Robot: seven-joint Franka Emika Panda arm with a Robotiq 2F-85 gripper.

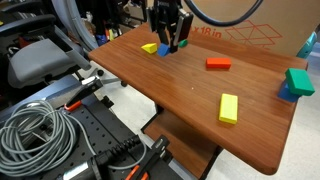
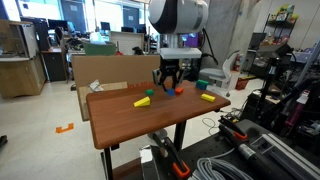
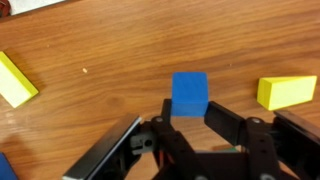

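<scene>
A blue block (image 3: 189, 94) sits at the fingertips of my gripper, which is shut on it. From the first exterior view, the gripper (image 1: 170, 47) points down over the far part of the table, the blue block (image 1: 163, 49) at its tip. Close by are a yellow block (image 1: 150, 47) and a green block (image 1: 181, 43). To the right of the held block in the wrist view lies the yellow block (image 3: 286, 92). Whether the blue block touches the table is hard to tell.
On the wooden table (image 1: 190, 95) lie a red block (image 1: 217, 63) and another yellow block (image 1: 229, 108). A green block (image 1: 298, 80) rests on a blue one (image 1: 287, 94) near the right edge. The table's near middle is bare.
</scene>
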